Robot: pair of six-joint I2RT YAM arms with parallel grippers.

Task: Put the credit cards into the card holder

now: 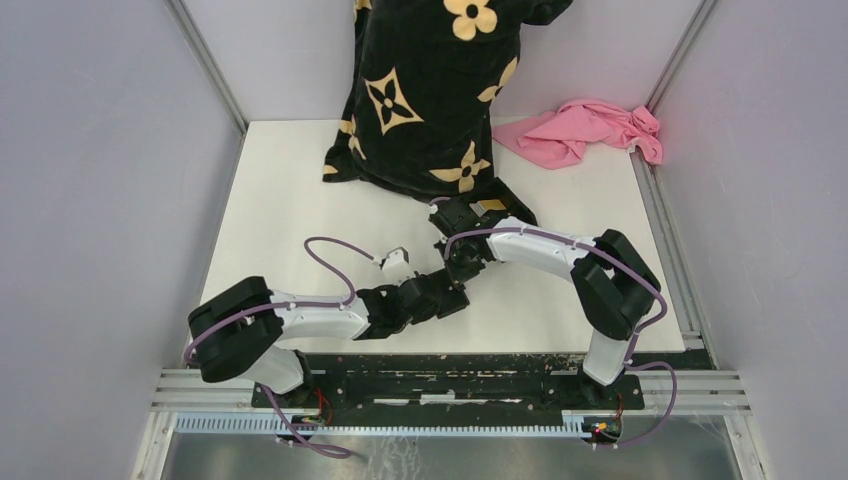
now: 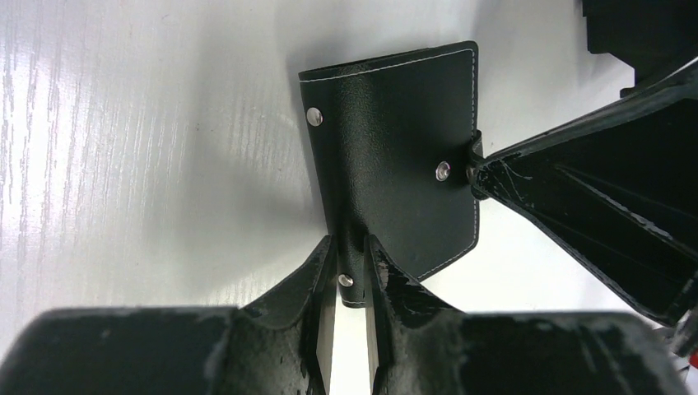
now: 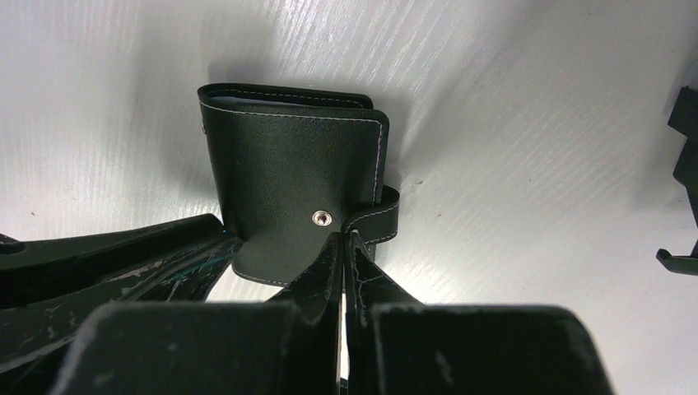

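A black leather card holder lies folded on the white table, with a strap and snap studs on one edge; the right wrist view also shows it (image 3: 288,164). My left gripper is at the holder's lower spine, its fingertips a little apart; whether anything is between them is unclear. My right gripper is shut at the strap beside a snap stud, with nothing clearly between its fingertips. In the top view both arms meet over the holder (image 1: 452,298), partly hiding it. I cannot make out loose cards.
A dark open box (image 1: 512,200) with something yellow inside sits behind the right arm. A black patterned cloth (image 1: 420,100) and a pink cloth (image 1: 580,130) lie at the back. The table's left part is clear.
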